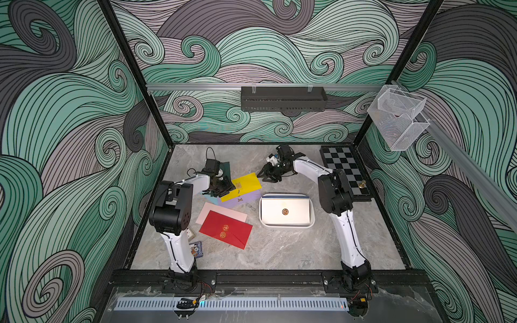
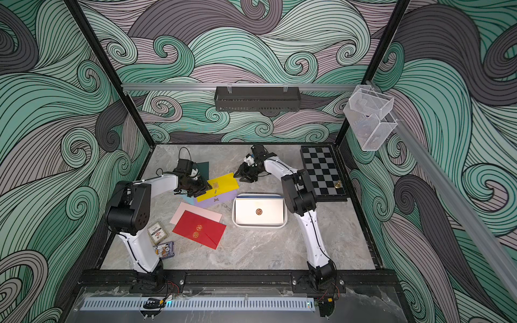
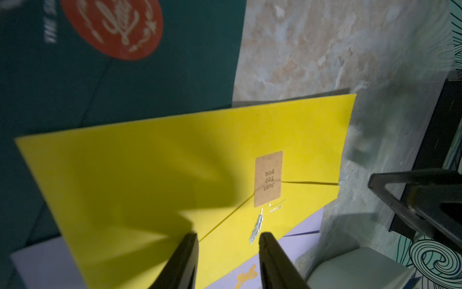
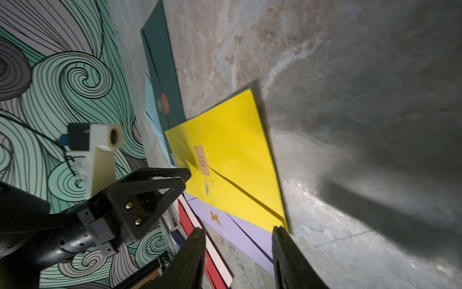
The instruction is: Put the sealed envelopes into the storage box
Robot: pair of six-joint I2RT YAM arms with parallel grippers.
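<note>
A yellow envelope (image 1: 247, 184) with a small tan label lies across a lilac envelope (image 1: 252, 195) and a dark green envelope (image 3: 192, 62). My left gripper is over its left part, fingers apart and nothing gripped. Just off its right end hangs my right gripper, also spread and empty. Light blue (image 1: 209, 199), pink (image 1: 215, 210) and red (image 1: 229, 228) envelopes rest to the left and front, red overlapping pink. Inside the white storage box (image 1: 260, 213) is a cream envelope (image 1: 272, 211) with a round seal.
A chessboard (image 1: 344, 167) occupies the back right corner. Card boxes (image 2: 157, 232) sit by the left arm at the front left. Bare tabletop (image 1: 280, 247) extends in front of the storage box.
</note>
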